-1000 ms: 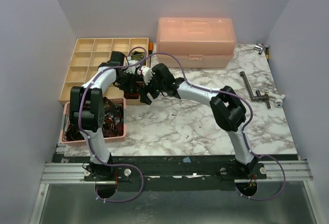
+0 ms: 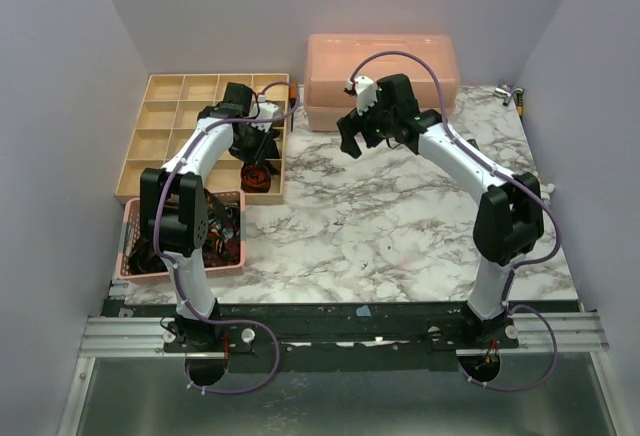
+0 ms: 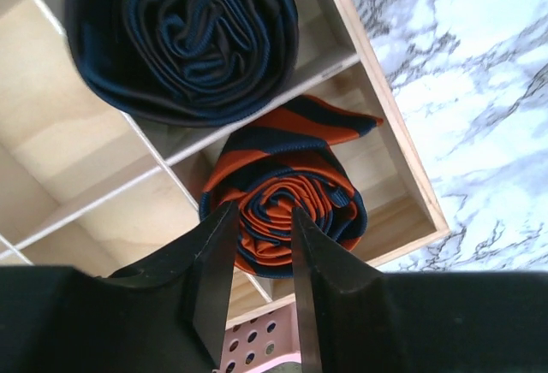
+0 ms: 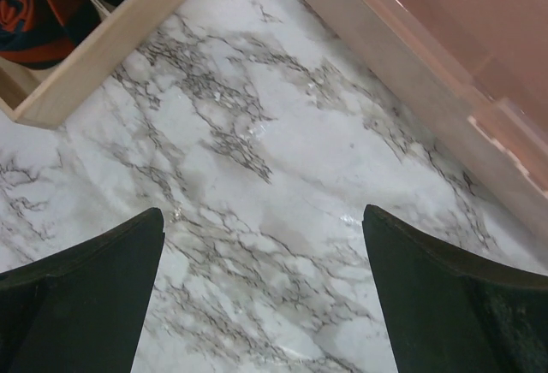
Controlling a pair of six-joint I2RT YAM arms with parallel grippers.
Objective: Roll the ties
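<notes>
The orange-and-navy striped tie [image 3: 282, 168] lies as a loose coil in a corner compartment of the wooden box [image 3: 396, 133], its pointed end sticking out from the coil. Over the coil's near part, my left gripper has its fingers a short way apart, stripes showing between the tips. Whether they pinch the fabric cannot be told. A dark navy tie [image 3: 205, 39] is rolled in the neighbouring compartment. My right gripper hangs open above bare table, right of the box, nothing between its fingers.
A pink basket [image 2: 243, 246] holding several ties stands at the front left. Behind my right gripper is a large pink lidded bin [image 2: 380, 66]. Many box compartments [image 2: 155, 143] are empty. The marble table [image 2: 390, 246] is clear in the middle.
My right gripper has moved right and back, away from the box. The left gripper has shifted slightly back, uncovering the striped tie in the corner compartment.
</notes>
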